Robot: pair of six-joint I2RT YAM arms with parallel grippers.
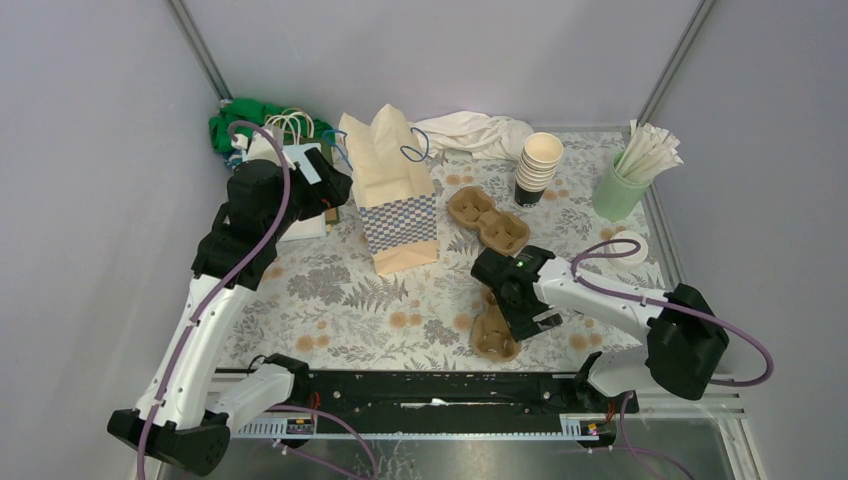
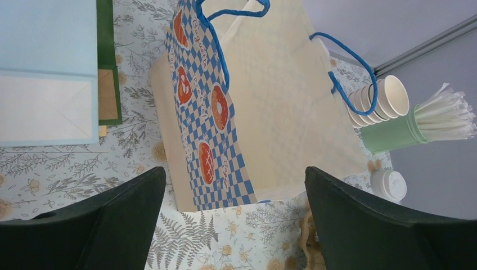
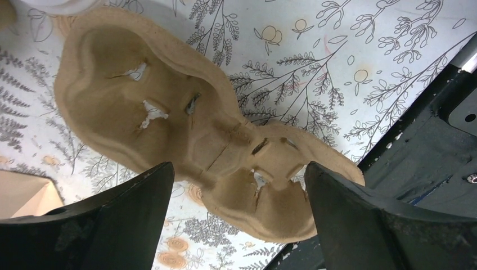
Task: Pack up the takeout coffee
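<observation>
A cream paper bag with checkered band and blue handles (image 1: 400, 230) (image 2: 214, 140) stands open at the back centre. My left gripper (image 1: 330, 190) hangs open at its left, nothing between the fingers. One brown double cup carrier (image 1: 470, 206) lies right of the bag. Another (image 1: 492, 338) (image 3: 152, 107) lies at the front edge, with my right gripper (image 1: 530, 320) over it, open around its near end, as seen in the right wrist view.
Stacked paper cups (image 1: 540, 160), a green holder of wrapped straws (image 1: 616, 195) and white lids (image 1: 628, 245) stand at the right. Other bags (image 1: 305, 230) and a white cloth (image 1: 470, 130) are at the back. The front left table is clear.
</observation>
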